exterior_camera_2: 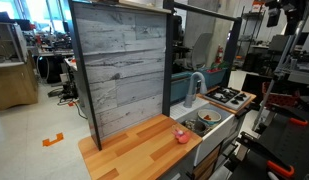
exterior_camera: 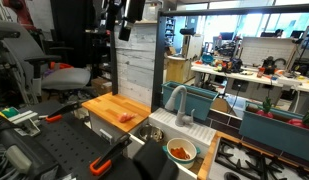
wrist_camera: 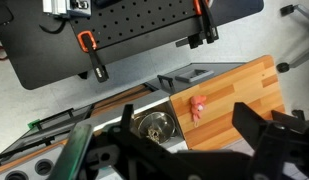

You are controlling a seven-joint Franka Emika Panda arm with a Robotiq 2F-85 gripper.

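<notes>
High above the black table hangs my gripper (exterior_camera: 121,25), which the second exterior view catches at its right edge. In the wrist view my gripper is open, its dark fingers wide apart, and only the scene below shows between them. A small pink-red object (wrist_camera: 198,108) lies on the wooden counter (wrist_camera: 226,95), well below the gripper and touched by nothing. It is too small to name. In the sink (exterior_camera: 151,133) beside the counter there is metalware. A light bowl (exterior_camera: 181,150) with orange-red contents stands to the right of the faucet (exterior_camera: 178,100).
A light grey stove with black grates (exterior_camera: 244,160) lies right of the sink. Behind the counter rises a whitewashed wood panel (exterior_camera_2: 129,75). Orange-and-black clamps (exterior_camera: 101,165) stand up along the black table (exterior_camera: 69,150). Much of the wooden counter is bare.
</notes>
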